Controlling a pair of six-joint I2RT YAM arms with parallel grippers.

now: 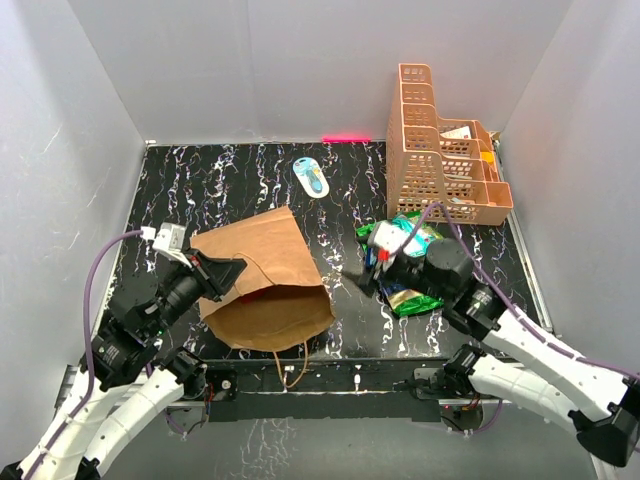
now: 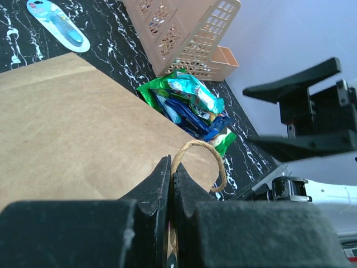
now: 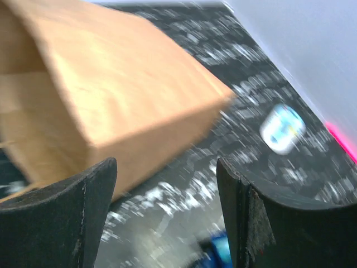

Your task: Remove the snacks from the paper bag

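Observation:
The brown paper bag [image 1: 262,245] lies on its side, its mouth open toward the table's front edge. A bit of a red item [image 1: 254,295] shows inside; the rest of the interior is shaded. My left gripper is shut on the bag's twisted handle [image 2: 196,144], which runs between its fingers. To the right of the bag, several snack packs [image 2: 192,106] in green, teal and blue lie in a pile. My right gripper [image 1: 365,276] is open and empty, above the gap between the pile and the bag. In the right wrist view the bag [image 3: 128,72] stands ahead and left.
An orange plastic basket [image 1: 418,165] with stepped compartments stands at the back right. Behind the bag lies a white-and-blue blister pack [image 1: 311,177], and a pink strip [image 1: 346,138] sits by the back wall. Grey walls enclose the table.

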